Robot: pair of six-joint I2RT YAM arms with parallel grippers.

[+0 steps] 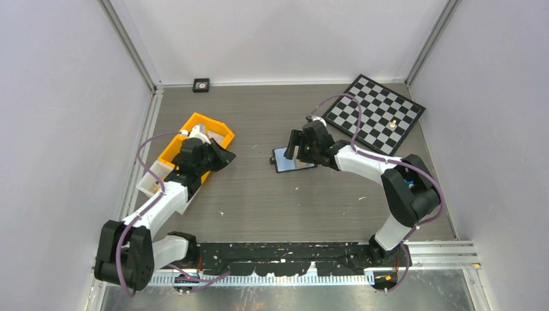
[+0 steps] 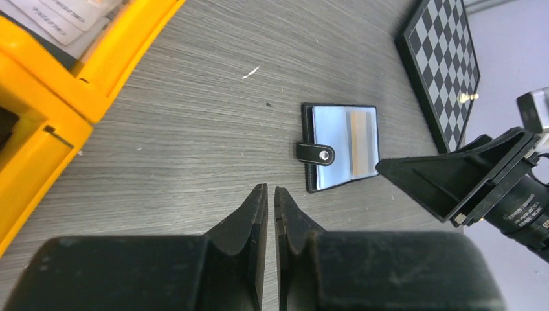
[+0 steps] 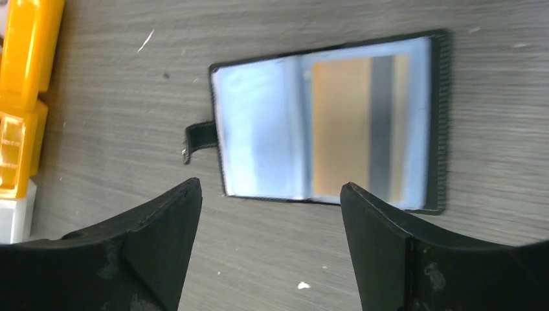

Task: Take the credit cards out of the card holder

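Note:
A black card holder (image 1: 282,162) lies open on the table, with clear sleeves, a tan card (image 3: 340,123) in one, and a snap strap (image 2: 309,152) on its left side. My right gripper (image 1: 291,142) hangs open right over it; in its wrist view the fingers frame the holder's lower edge, holding nothing. My left gripper is above the table by the yellow bin, left of the holder, its fingertips close together with a narrow gap and nothing visible between them.
A yellow bin (image 1: 220,129) with a white box stands at the left. A checkerboard (image 1: 362,103) lies back right, a small black box (image 1: 201,85) at the back. Bare table surrounds the holder.

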